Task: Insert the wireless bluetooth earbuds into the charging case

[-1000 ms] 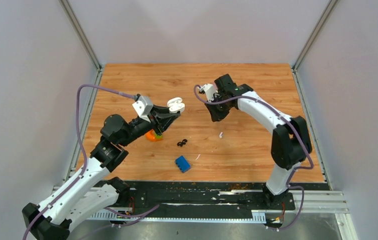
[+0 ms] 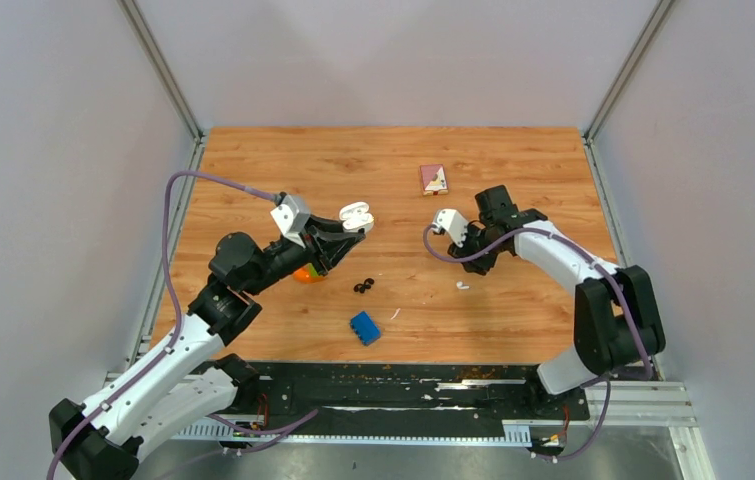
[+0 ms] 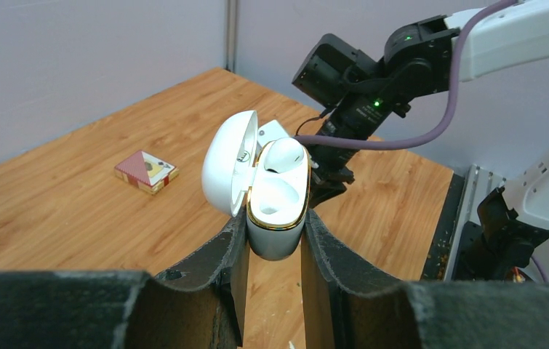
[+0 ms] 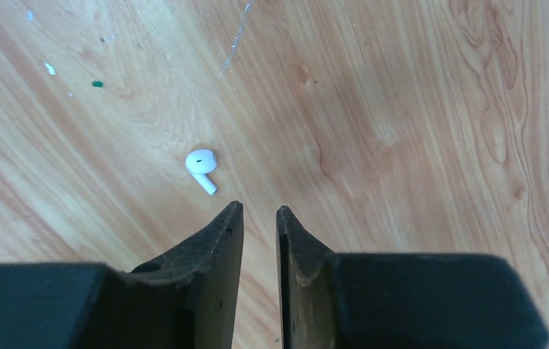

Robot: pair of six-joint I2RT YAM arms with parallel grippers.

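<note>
My left gripper is shut on the open white charging case, holding it upright with the lid folded back and the two earbud slots facing me in the left wrist view; from above, the case shows at the left gripper's tip. A white earbud lies on the table, just above and left of my right gripper in the right wrist view, whose fingers are slightly apart with nothing between them. From above, the earbud lies a little below the right gripper.
A pink-and-cream box sits toward the back. A blue block, small black pieces and an orange object lie near the left arm. The middle and back of the table are largely clear.
My right arm has moved right and toward the front, nearer the earbud. The earbud has shifted right since about a second ago. The left arm with the case has moved only slightly.
</note>
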